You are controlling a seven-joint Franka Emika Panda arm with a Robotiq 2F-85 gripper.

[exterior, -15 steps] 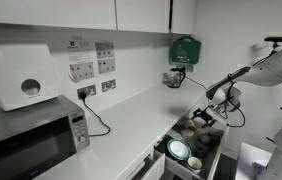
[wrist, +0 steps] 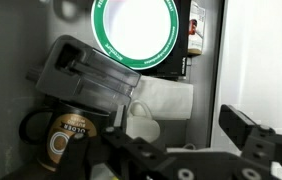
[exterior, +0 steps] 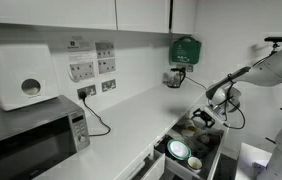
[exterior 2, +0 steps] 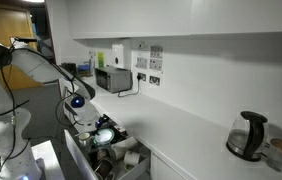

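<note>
My gripper stands open above a drawer, its two dark fingers wide apart along the lower edge of the wrist view. Below the gap lies a white mug (wrist: 142, 126), partly hidden by the left finger, with a pale cloth or paper (wrist: 167, 98) beside it. A black mug (wrist: 67, 140) with lettering is at the lower left. The green-rimmed white plate (wrist: 136, 28) lies at the top, and a dark grey box-like object (wrist: 79, 75) is left of centre. Exterior view 1 shows the gripper (exterior: 203, 119) over the drawer's far end.
The drawer walls (wrist: 203, 95) close in the space on the right. A long white counter (exterior 2: 196, 128) runs behind the open drawer, bearing a microwave (exterior: 36, 141) and a kettle (exterior 2: 247, 135). Much of the counter is clear.
</note>
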